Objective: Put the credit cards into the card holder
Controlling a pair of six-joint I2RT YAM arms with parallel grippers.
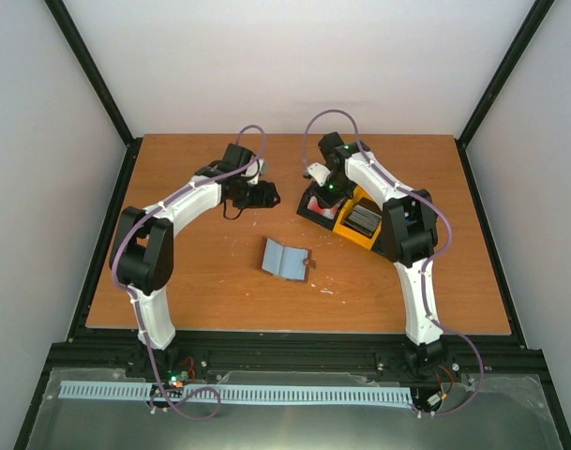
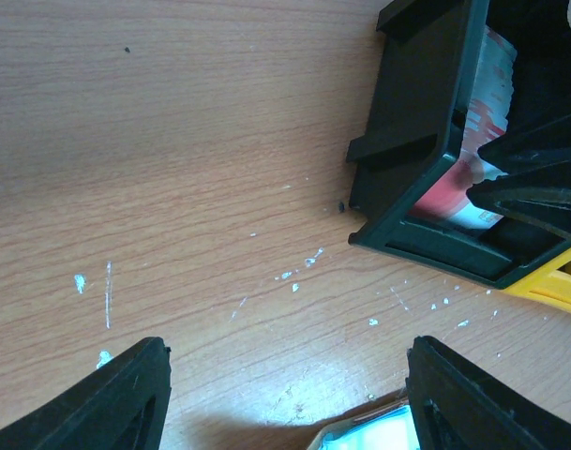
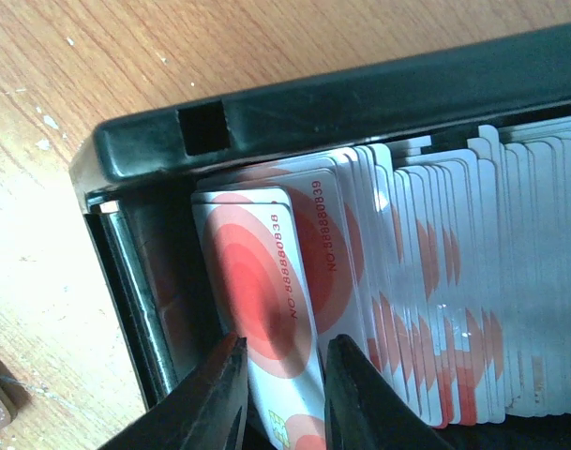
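The card holder [image 1: 285, 261] lies opened on the table, its pale blue inside facing up; only a corner of the holder [image 2: 379, 432] shows in the left wrist view. Red-and-white credit cards [image 3: 332, 253] stand in a row inside a black box [image 3: 313, 112]. Over that box, my right gripper has its fingers parted, one on either side of the foremost card [image 3: 257, 281]; whether they touch it I cannot tell. My left gripper hangs open above the table, with nothing between its fingers.
A yellow box [image 1: 362, 225] with grey cards adjoins the black box on its right. Clear wooden table [image 1: 191, 291] surrounds the holder. The right gripper's black fingers [image 2: 538, 192] appear above the black box in the left wrist view.
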